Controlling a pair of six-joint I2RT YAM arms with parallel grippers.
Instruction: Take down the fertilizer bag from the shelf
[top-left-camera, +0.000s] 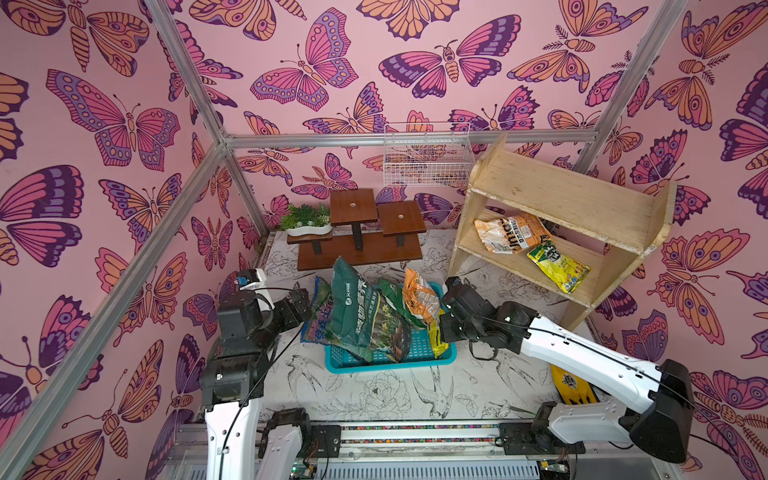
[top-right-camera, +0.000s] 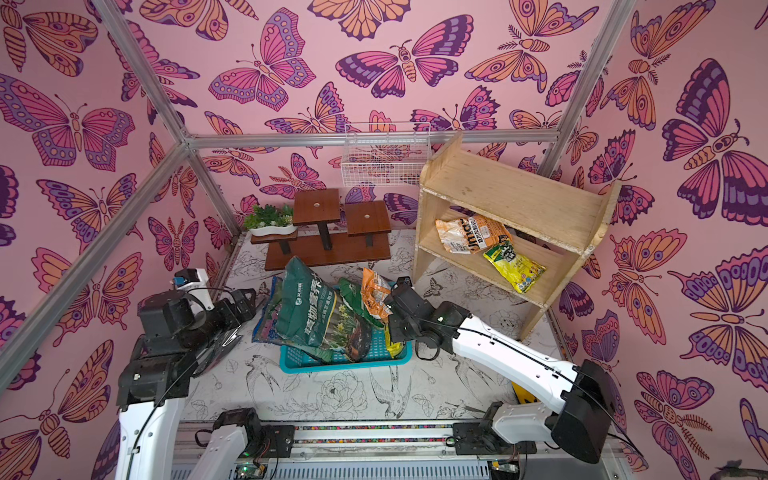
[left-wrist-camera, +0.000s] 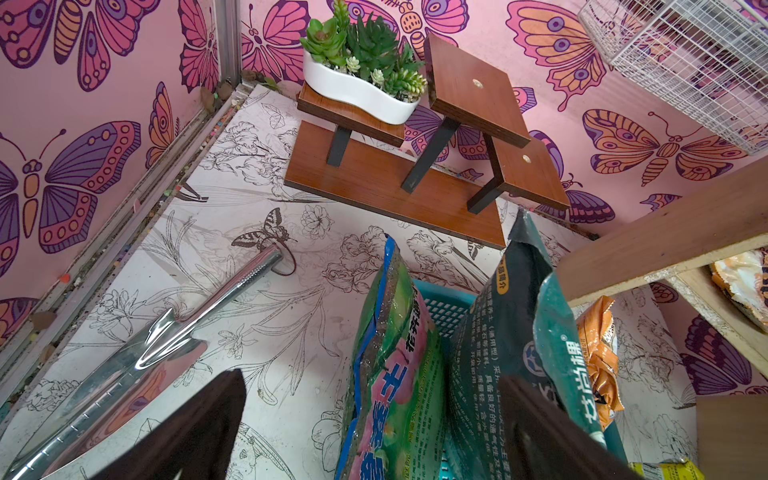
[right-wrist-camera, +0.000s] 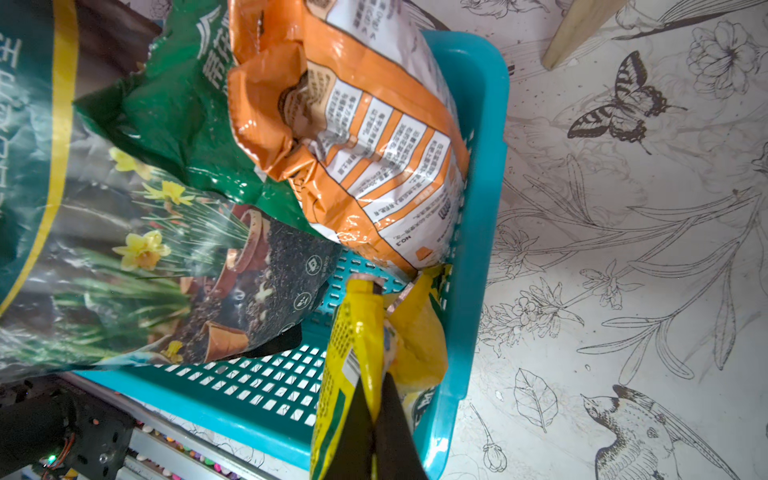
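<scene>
Low over the right end of the teal basket, my right gripper is shut on the yellow bag, whose thin film bunches on both sides of its fingertips. How firmly it is pinched cannot be told. On the wooden shelf lie an orange-and-white bag and a yellow-green bag. Inside the basket stand a large dark green soil bag, a pink-green bag and an orange bag. My left gripper is open beside the basket's left end, its fingers wide apart.
A brown tiered stand with a white succulent planter is at the back left. A metal trowel lies on the left of the table. A white wire rack hangs on the back wall. Front table space is clear.
</scene>
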